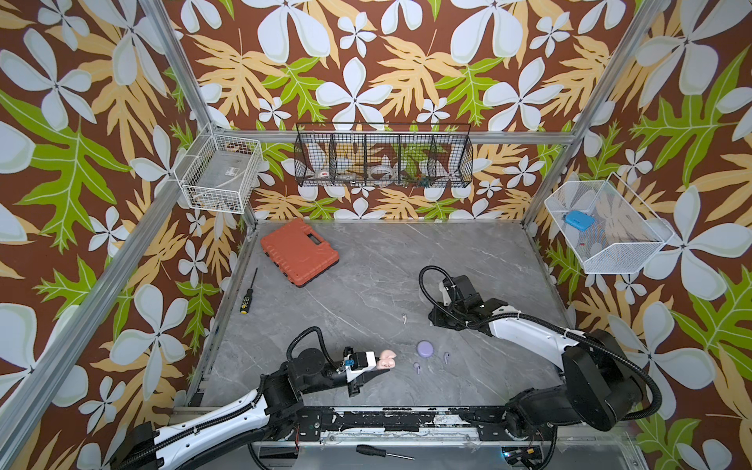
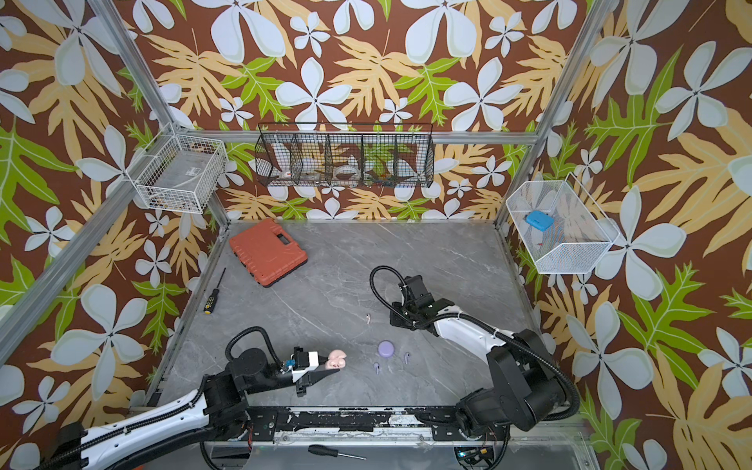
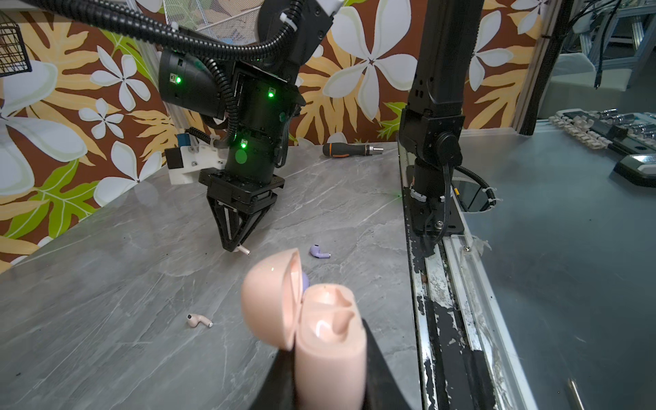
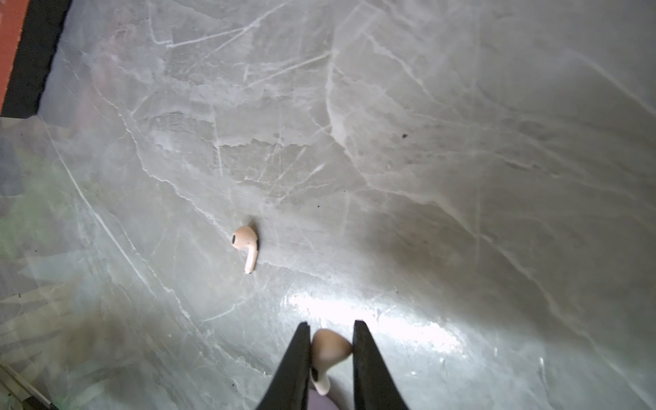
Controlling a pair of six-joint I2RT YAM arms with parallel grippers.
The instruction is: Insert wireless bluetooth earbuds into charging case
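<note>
Over the near part of the table, my left gripper is shut on a pink charging case (image 3: 330,362). Its lid (image 3: 271,298) stands open, and the wells in its top look empty. My right gripper, to the case's far right, is shut on a pink earbud (image 4: 329,350) whose stem points down between the fingers. A second pink earbud (image 4: 246,247) lies loose on the grey table; the top left view shows that earbud (image 1: 404,319) left of the right gripper.
A round purple case (image 1: 424,348) and two purple earbuds lie between the arms. An orange toolbox (image 1: 299,250) and a screwdriver (image 1: 247,296) are at the left. The back middle of the table is clear.
</note>
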